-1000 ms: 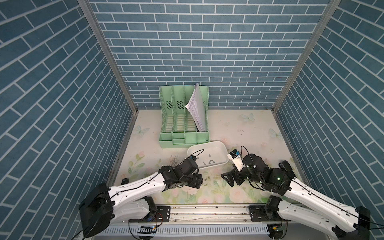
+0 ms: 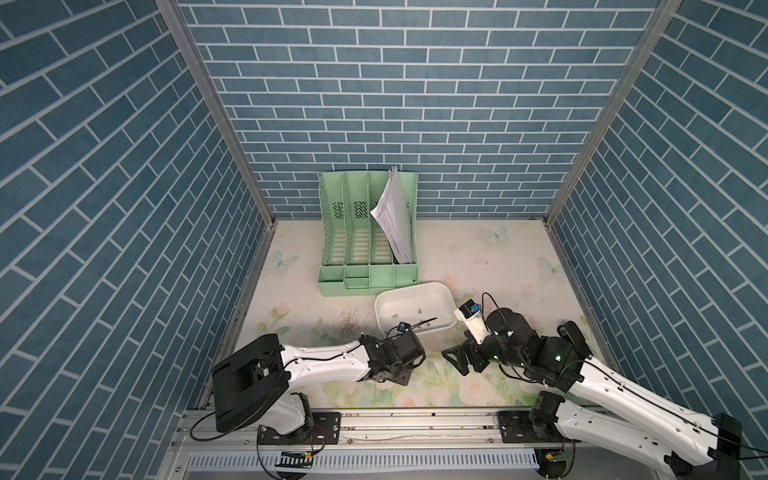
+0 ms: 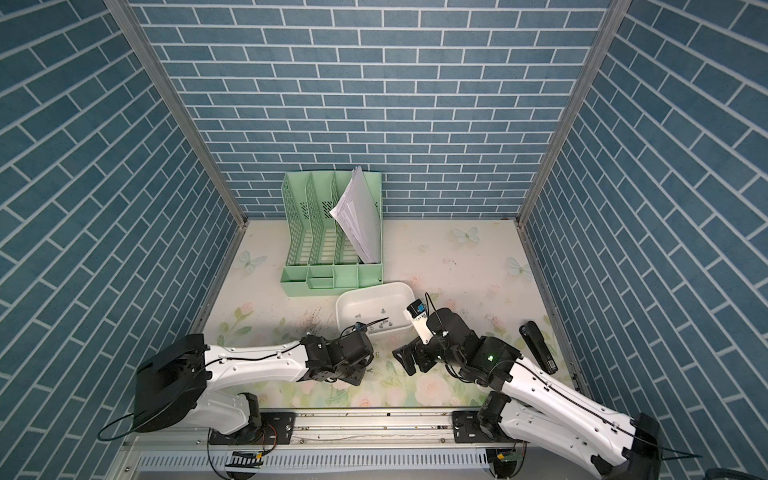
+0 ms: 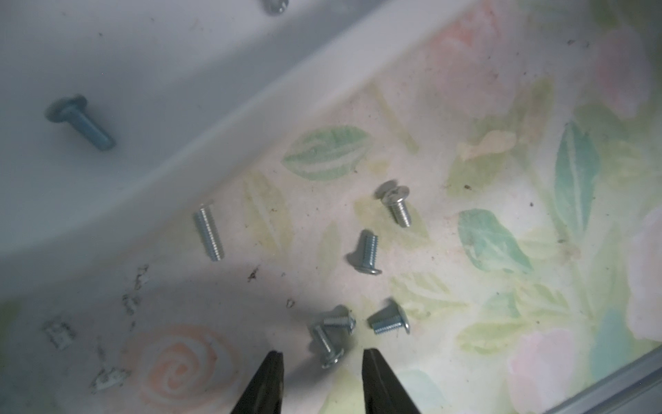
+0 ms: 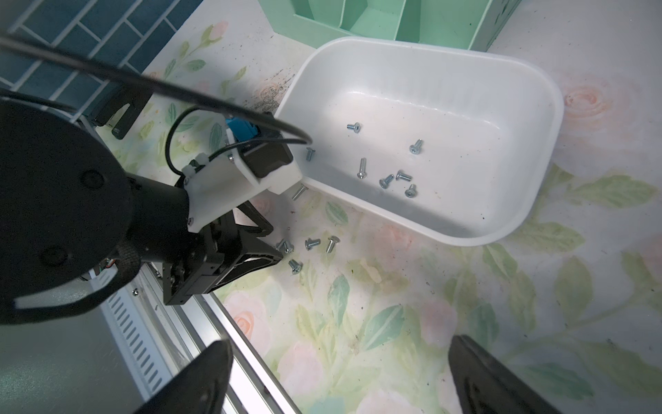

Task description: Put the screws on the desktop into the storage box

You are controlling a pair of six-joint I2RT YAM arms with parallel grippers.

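The white storage box (image 5: pixel 482 172) holds several screws, including one (image 4: pixel 86 124) near my left gripper's camera. On the desktop just in front of it lie several loose screws: a headless threaded one (image 4: pixel 209 233), a short one (image 4: pixel 369 252), another short one (image 4: pixel 391 321) and a close pair (image 4: pixel 329 341). My left gripper is over these, pointing down, fingers apart with nothing visible between them. In the right wrist view my right gripper stands open above bare desktop, to the right of the screws.
A green file organizer (image 2: pixel 352 276) with papers stands behind the box. Metal rails (image 2: pixel 416 420) line the front edge. The desktop's back right is clear.
The left arm has moved right and rotated, bringing its gripper over the loose screws beside the box. The right arm has not visibly moved.
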